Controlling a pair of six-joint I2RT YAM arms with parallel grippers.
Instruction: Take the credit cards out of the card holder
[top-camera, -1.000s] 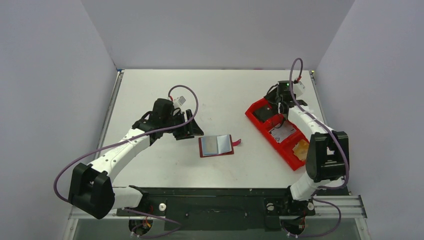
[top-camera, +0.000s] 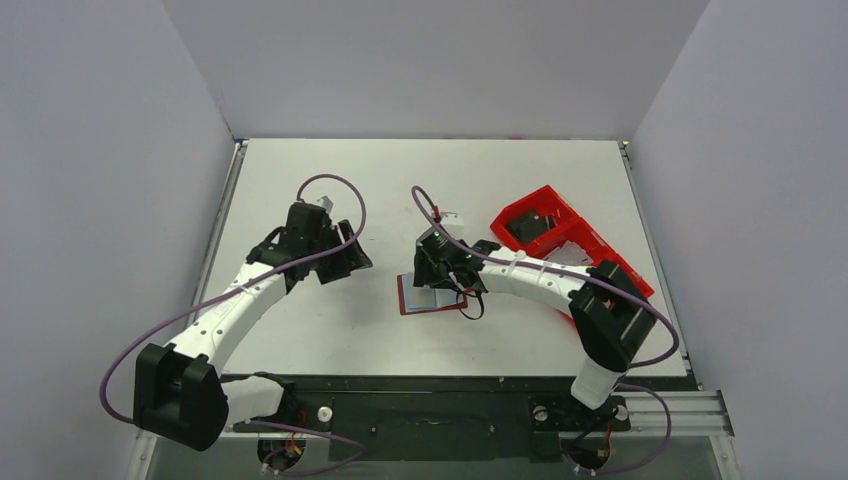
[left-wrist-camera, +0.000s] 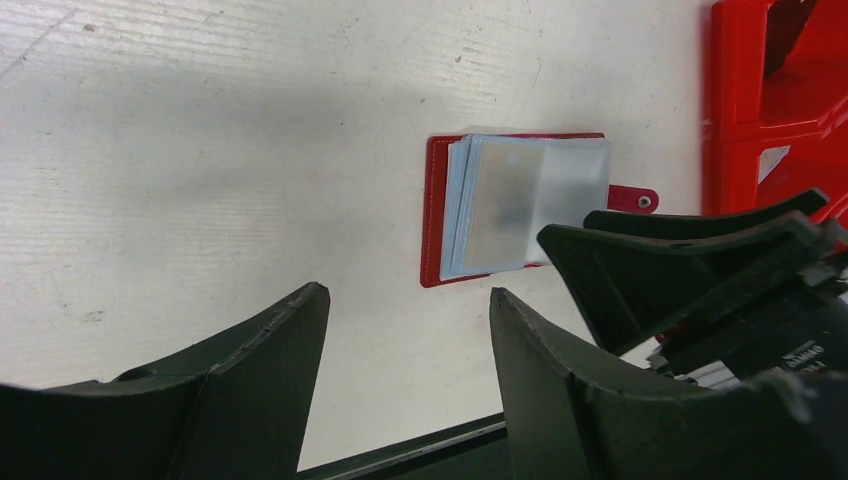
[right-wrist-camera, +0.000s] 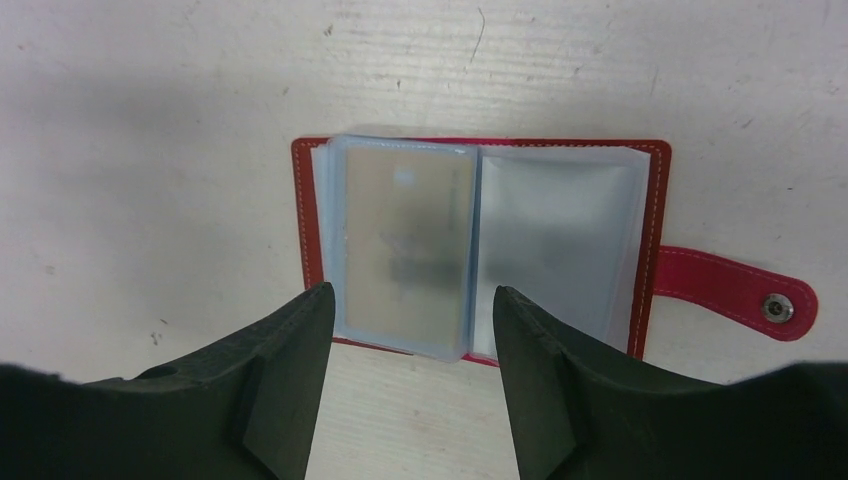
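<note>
The red card holder (right-wrist-camera: 653, 235) lies spread out on the white table, its strap with a snap pointing right. Its left clear sleeve (right-wrist-camera: 405, 245) shows a beige card or page; the right sleeve (right-wrist-camera: 565, 235) looks pale, with no card to be made out. My right gripper hangs open above the holder, nothing between its fingers. In the left wrist view, the right gripper's dark fingers reach over the holder's lower right corner. My left gripper (top-camera: 348, 258) stands open over bare table, to the left of the holder (left-wrist-camera: 434, 210), apart from it.
A red compartment tray (top-camera: 512, 212) stands on the right, partly under my right arm. A dark item (top-camera: 530, 226) and a pale, card-like piece (top-camera: 568, 254) lie in it. The table's left and back parts are clear.
From above the tray at the back right, my right gripper has come left and forward over the card holder. The left gripper has drawn back a little to the left. The holder stayed put.
</note>
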